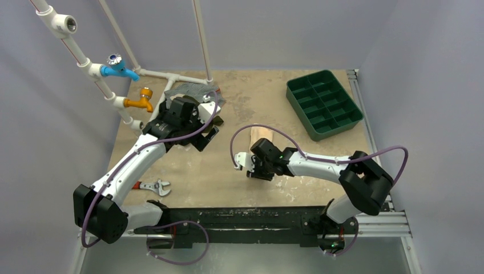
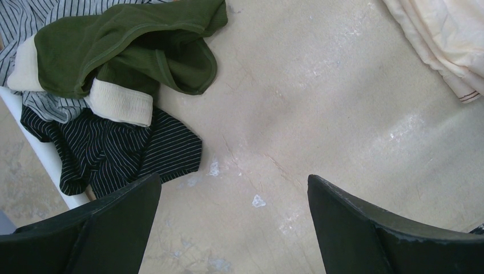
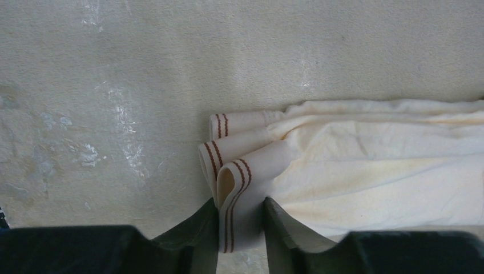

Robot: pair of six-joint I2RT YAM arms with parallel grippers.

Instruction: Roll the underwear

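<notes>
The cream underwear (image 1: 261, 133) lies on the table as a long narrow folded strip, partly covered by my right arm in the top view. Its waistband end (image 3: 242, 188), folded in layers with brown stripes, sits between the fingers of my right gripper. Those fingers stand part open, close on either side of the band; whether both press on the cloth is hard to tell. My left gripper is open and empty, above bare table at the left. One edge of the underwear (image 2: 451, 40) shows at upper right in the left wrist view.
Beside the left gripper lies a pile of clothes: an olive-green garment (image 2: 125, 43) and a black striped one (image 2: 154, 151). A green compartment box (image 1: 325, 105) stands empty at back right. An adjustable wrench (image 1: 154, 186) is at front left, near pipes with taps (image 1: 120, 68).
</notes>
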